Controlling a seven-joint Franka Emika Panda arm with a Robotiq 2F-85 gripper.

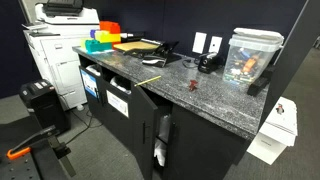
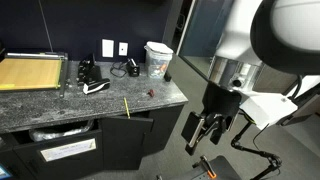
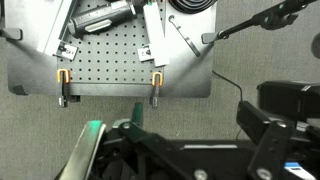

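My gripper (image 2: 213,138) hangs below the white arm (image 2: 240,70) in exterior view 2, out in front of the cabinets and away from the counter. Its fingers stand open, with nothing seen held. Dark gripper parts fill the lower part of the wrist view, above the floor by the edge of a pegboard table (image 3: 110,55). On the grey counter (image 1: 215,105) lie a thin yellow stick (image 1: 150,80) and a small red item (image 1: 193,85). Below, a dark cabinet door (image 1: 144,128) stands ajar.
A clear bin (image 1: 250,58) of mixed items stands at the counter's end. Coloured blocks (image 1: 103,38) and a wooden-framed tray (image 2: 30,72) sit farther along. Orange clamps (image 3: 156,80) grip the pegboard table's edge. Bare carpet (image 3: 110,110) lies between.
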